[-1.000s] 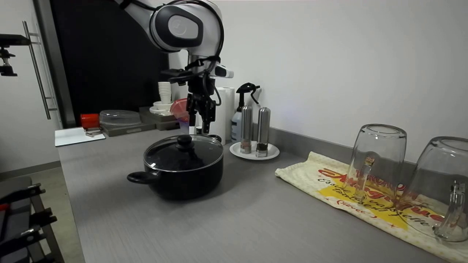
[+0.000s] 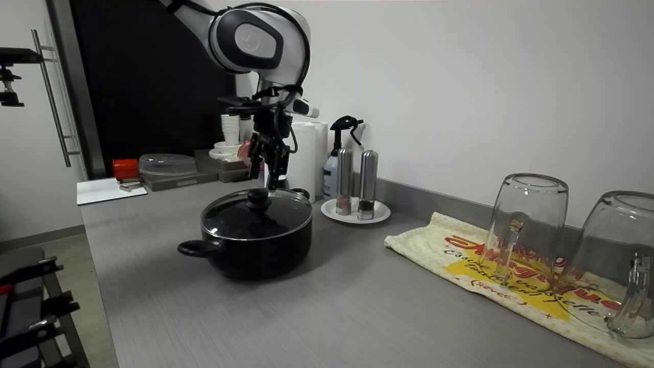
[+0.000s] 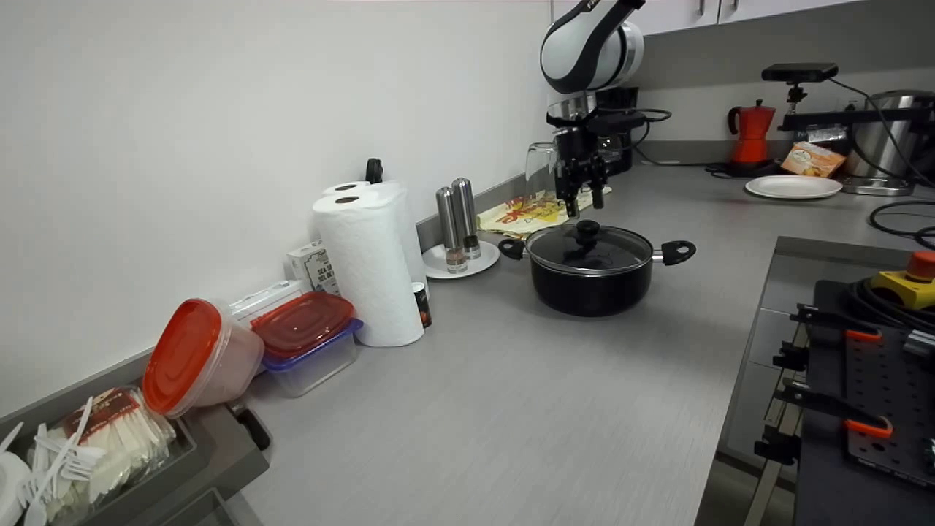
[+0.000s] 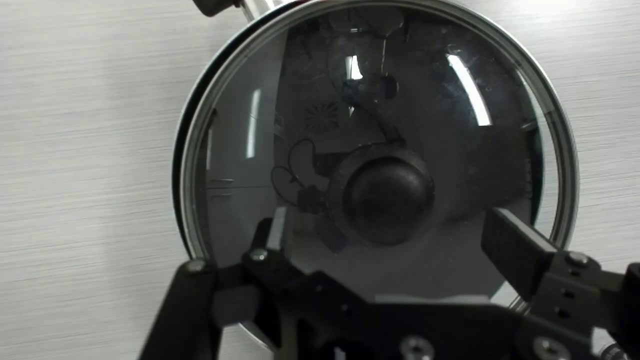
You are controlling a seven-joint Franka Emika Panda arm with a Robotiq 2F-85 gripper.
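Note:
A black two-handled pot [image 2: 260,254] stands on the grey counter, covered by a glass lid [image 3: 561,250] with a metal rim. The lid's round black knob [image 4: 388,200] is at its middle. My gripper is open above the lid, its fingers spread wide with nothing between them. In the wrist view the knob lies just ahead of the gap between the fingertips. Exterior view 2 shows the gripper [image 3: 585,209] a little higher than the knob [image 3: 588,229], apparently not touching it. What is inside the pot cannot be made out.
Behind the pot, a white plate [image 2: 384,214] holds two metal grinders [image 2: 368,184]. Paper towel rolls [image 3: 368,263] stand by the wall. Glass mugs [image 2: 527,227] rest upside down on a printed cloth [image 2: 429,239]. Bare counter [image 3: 526,421] lies around the pot's front.
In exterior view 1 my gripper has shifted slightly left, toward the knob. The pot and its lid have stayed in place.

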